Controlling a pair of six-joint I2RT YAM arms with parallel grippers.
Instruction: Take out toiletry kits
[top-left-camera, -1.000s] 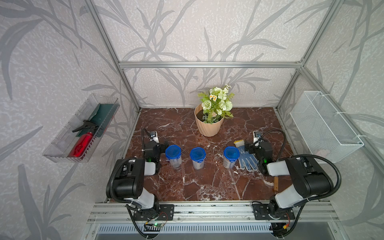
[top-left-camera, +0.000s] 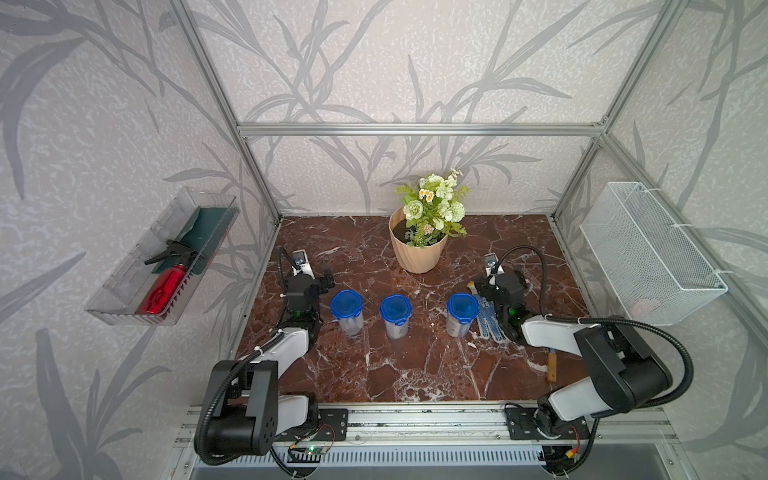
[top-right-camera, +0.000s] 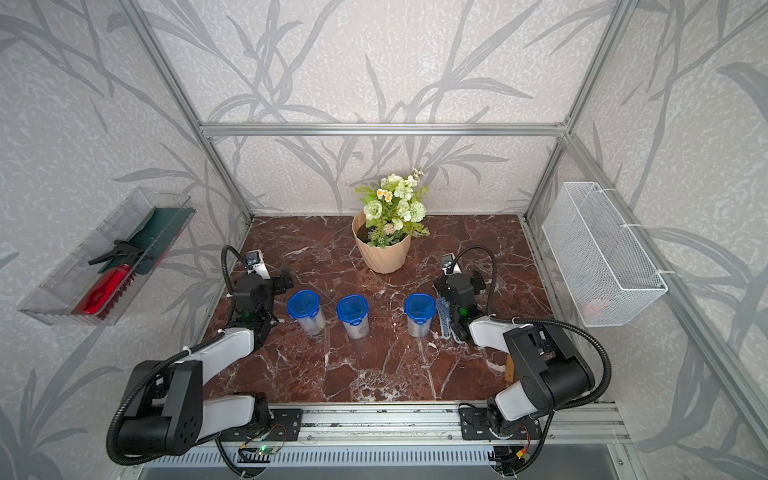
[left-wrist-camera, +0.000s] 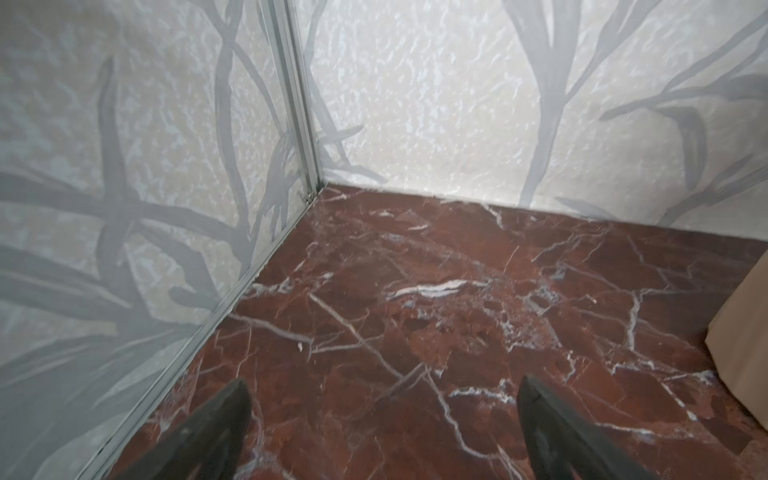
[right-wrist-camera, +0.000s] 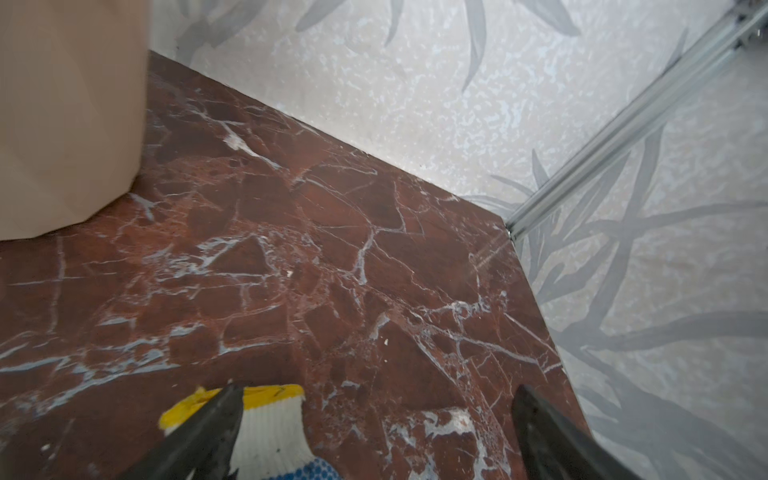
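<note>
Three clear cups with blue lids stand in a row on the marble table: a left cup (top-left-camera: 349, 326), a middle cup (top-left-camera: 396, 328) and a right cup (top-left-camera: 458, 328). To the left of the row, my left gripper is open over bare tabletop, its fingers apart. Above the cuff of a blue-grey glove (right-wrist-camera: 272, 432), my right gripper also stands open and empty. In the top left view the right arm partly covers that glove. No toiletry kit can be made out clearly in any view.
A potted plant (top-left-camera: 419, 254) stands at the back middle. On the left wall hangs a clear basket (top-left-camera: 108, 300) with a red-and-black tool (top-left-camera: 166, 286). A white mesh basket (top-left-camera: 664, 264) hangs at right. The table's back corners are free.
The left arm has swung outward and forward, its gripper slightly left and away from the front edge. The right gripper has shifted left, now covering more of the glove. Cups and plant have stayed put.
</note>
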